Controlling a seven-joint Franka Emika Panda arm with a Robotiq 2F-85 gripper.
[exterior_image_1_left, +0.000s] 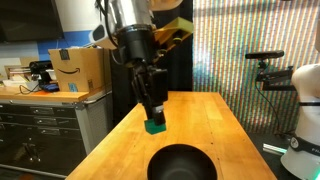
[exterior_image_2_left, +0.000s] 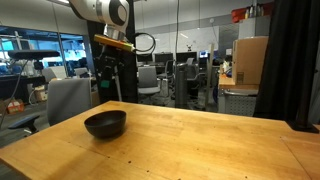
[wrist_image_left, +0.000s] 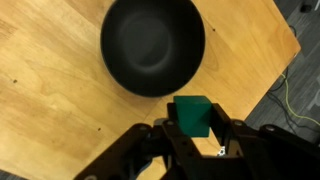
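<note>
A green block is held between the fingertips of my gripper, which is shut on it in the wrist view. In exterior view 1 the same green block hangs below my gripper, above the table and to the left of a black bowl. From the wrist, the round bowl lies just beyond the block, its inside dark with nothing visible in it. Exterior view 2 shows the bowl on the table, with the green block held up in the air beyond it.
The wooden table is bare around the bowl. An office chair stands beside it. A cardboard box sits on a bench in the background. A cable runs past the table's edge.
</note>
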